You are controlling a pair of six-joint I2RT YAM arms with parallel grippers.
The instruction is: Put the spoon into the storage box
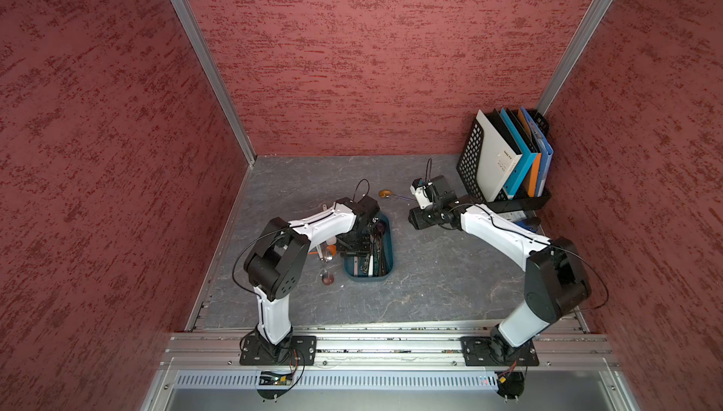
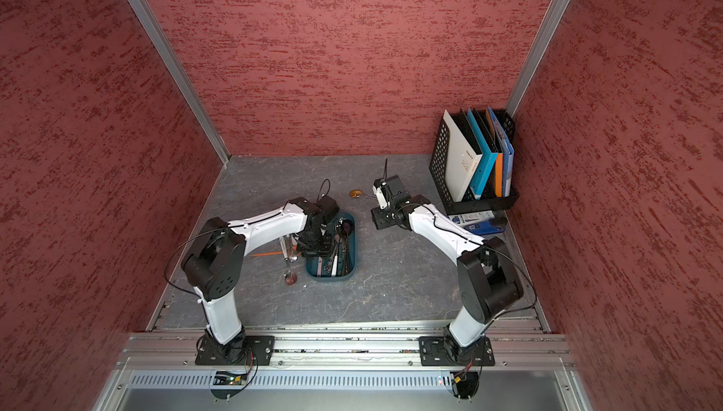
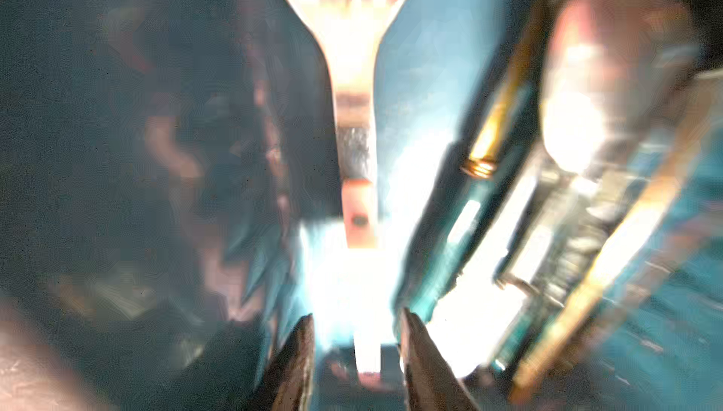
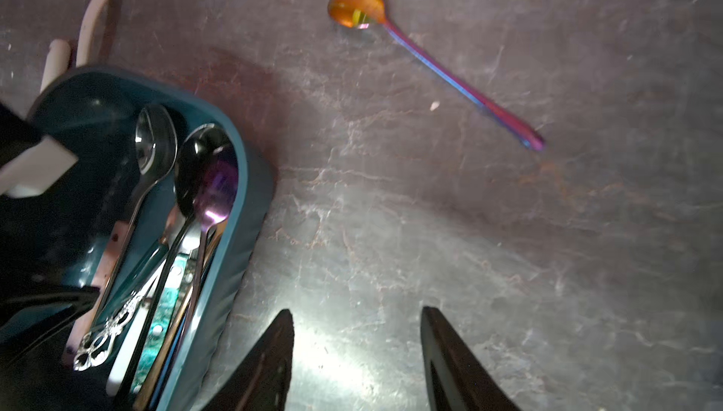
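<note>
A spoon with golden bowl (image 4: 357,6) and purple handle lies on the table to the right of the blue box (image 4: 252,185), which holds several spoons and other utensils. My left gripper is low over or inside the box, part open, with a pale handle between or just beyond its fingers; whether it touches this is unclear in the blurred view. My right gripper hangs open above the table, right of the box and nearer the front than the loose spoon, nothing between its fingers.
A black file rack (image 1: 470,162) with binders stands at the back right, with small packaged items (image 2: 482,223) before it. More utensils (image 2: 290,277) lie left of the box. The table is clear at the back left and front right.
</note>
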